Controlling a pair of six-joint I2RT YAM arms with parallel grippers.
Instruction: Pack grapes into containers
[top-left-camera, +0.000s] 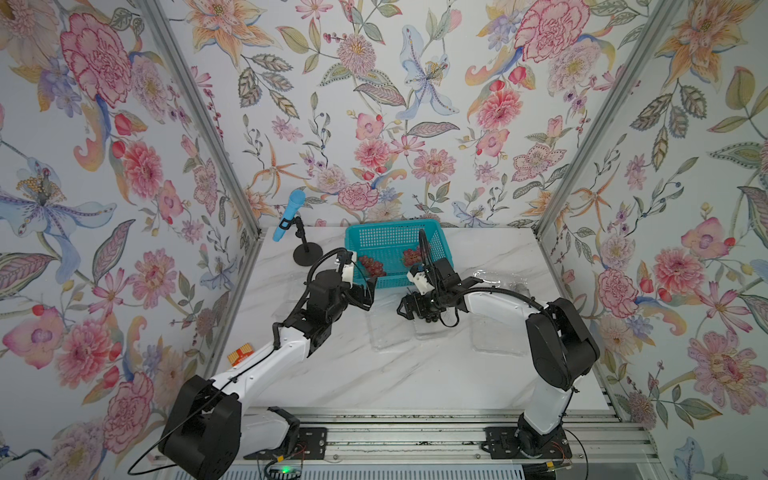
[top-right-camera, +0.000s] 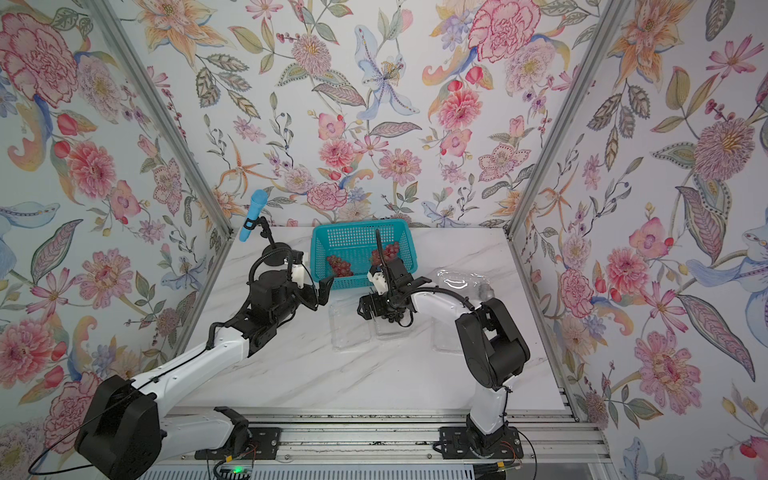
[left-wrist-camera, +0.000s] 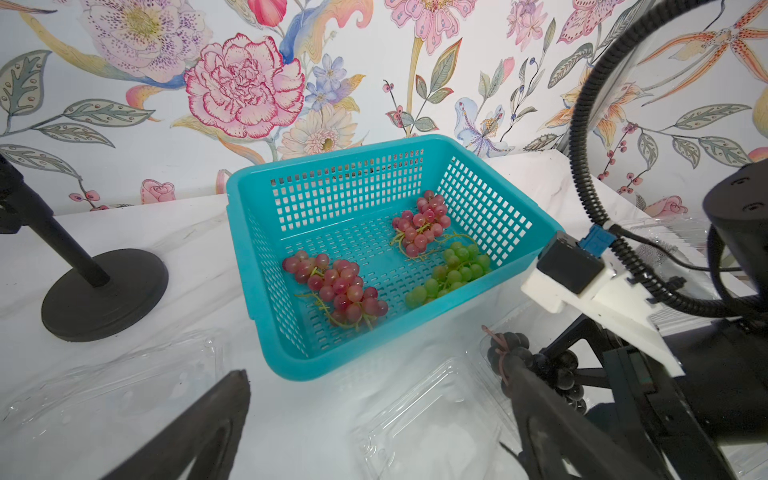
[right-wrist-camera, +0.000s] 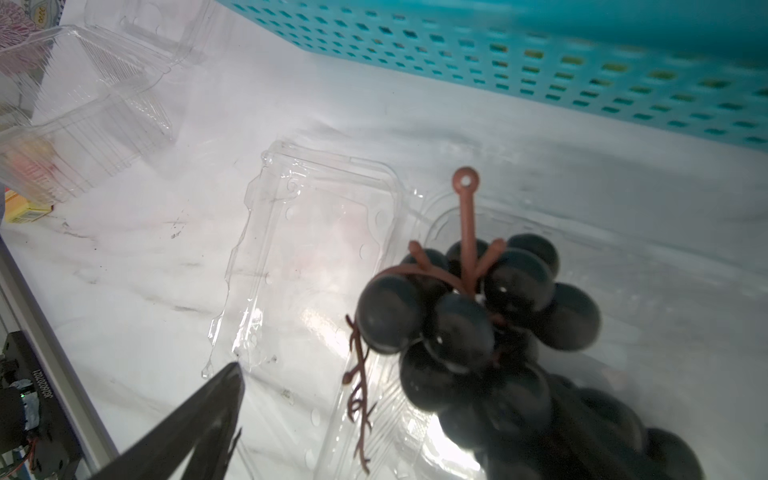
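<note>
A bunch of black grapes (right-wrist-camera: 464, 332) with a brown stem lies in or over the right half of an open clear container (right-wrist-camera: 276, 240). My right gripper (top-left-camera: 417, 307) is open low over it; in the right wrist view one finger (right-wrist-camera: 188, 436) stands clear of the bunch, and the other is a dark shape overlapping it. A thin brown stem piece (right-wrist-camera: 360, 396) lies by the container's fold. Red grapes (left-wrist-camera: 340, 288) and green grapes (left-wrist-camera: 452, 272) rest in the teal basket (left-wrist-camera: 244, 208). In front of the basket, my left gripper hangs open and empty.
Another clear container (right-wrist-camera: 88, 112) sits to the right on the table, and one more (left-wrist-camera: 120, 400) lies at the left. A black stand (left-wrist-camera: 104, 284) with a blue top is left of the basket. The front table area is clear.
</note>
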